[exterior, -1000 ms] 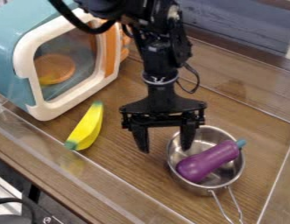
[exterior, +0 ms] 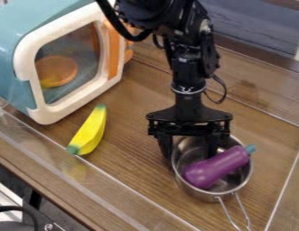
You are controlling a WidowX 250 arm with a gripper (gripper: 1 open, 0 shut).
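Observation:
My black gripper point(exterior: 188, 137) reaches down over the back left rim of a metal pot point(exterior: 236, 189) with a wire handle at the front right. A purple eggplant point(exterior: 214, 168) lies in the pot, below and right of the gripper. The fingertips are dark and partly hidden at the rim, so I cannot tell how far they are open or whether anything is between them.
A yellow banana point(exterior: 88, 130) lies on the wooden counter point(exterior: 127, 198) to the left. A blue toy microwave point(exterior: 25, 50) with an orange plate inside stands at the back left. A wall borders the back right.
The gripper has moved right and slightly down to the pot, and its fingers look closer together. The pot, eggplant and banana look unmoved.

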